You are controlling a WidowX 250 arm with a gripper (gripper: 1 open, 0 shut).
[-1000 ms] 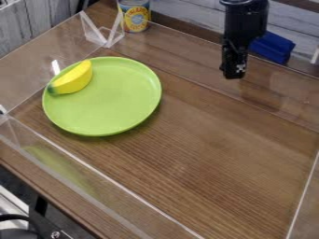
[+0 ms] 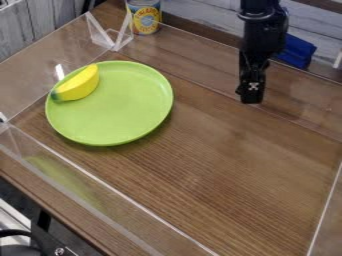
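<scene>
My black gripper (image 2: 250,84) hangs low over the wooden table at the back right, in front of a blue block (image 2: 295,52), with its fingers open. A green plate (image 2: 118,110) sits at the left, with a yellow object (image 2: 78,80) on its left rim.
A can (image 2: 143,14) stands at the back, beside a clear plastic piece (image 2: 112,30). A pale wall edges the back right. The middle and front of the table (image 2: 201,180) are bare wood.
My gripper has moved downward in the view. The plate, yellow object and blue block are unmoved.
</scene>
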